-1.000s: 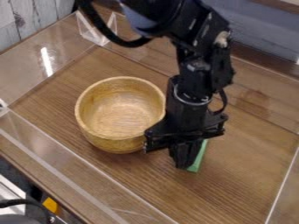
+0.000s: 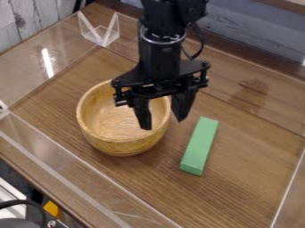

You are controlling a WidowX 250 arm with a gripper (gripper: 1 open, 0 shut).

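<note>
My black gripper point(image 2: 160, 107) hangs open above the right part of a round yellow bowl point(image 2: 105, 134), with its fingers spread and nothing seen held between them. A flat green bar point(image 2: 199, 144) lies on the wooden surface to the right of the bowl, fully in view beside the gripper. The arm rises from the gripper to the top middle of the view and hides part of the bowl's back.
A small clear V-shaped plastic stand point(image 2: 103, 29) stands at the back left. The wooden table point(image 2: 251, 169) is clear on the right and at the front. A light wall runs along the back right.
My gripper has moved up and back from low over the green bar toward the bowl, uncovering the bar, which lies beside the bowl.
</note>
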